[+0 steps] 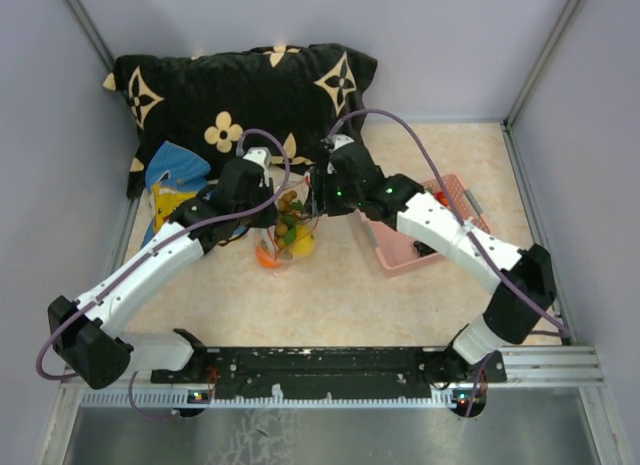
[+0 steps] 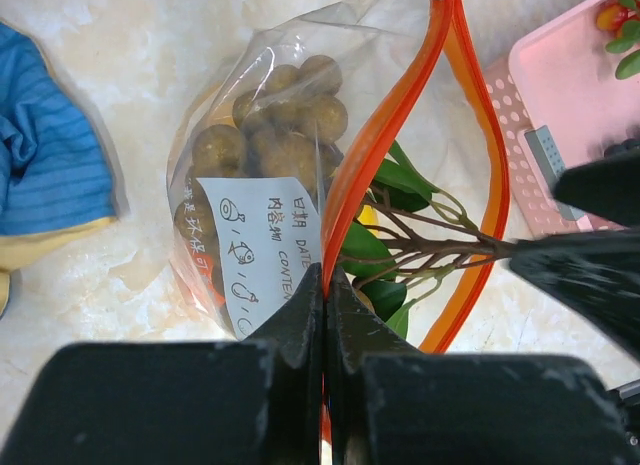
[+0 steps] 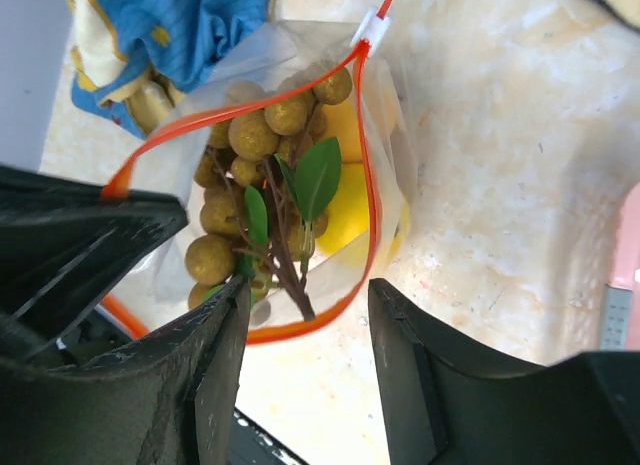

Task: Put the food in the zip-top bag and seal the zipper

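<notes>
The zip top bag (image 2: 255, 135) lies open at the centre, holding round brown items, green leaves (image 3: 318, 180), branches and yellow food (image 3: 345, 205); a paper label (image 2: 260, 260) shows through it. My left gripper is shut on the bag's orange-edged rim, pulling the mouth apart. My right gripper stands open over the bag mouth, its fingers either side of the lower rim and branch ends, apparently not closed on them.
A pink basket (image 1: 400, 245) with small vegetables stands to the right. A blue and yellow cloth (image 2: 45, 135) lies left. A black patterned cushion (image 1: 230, 100) fills the back.
</notes>
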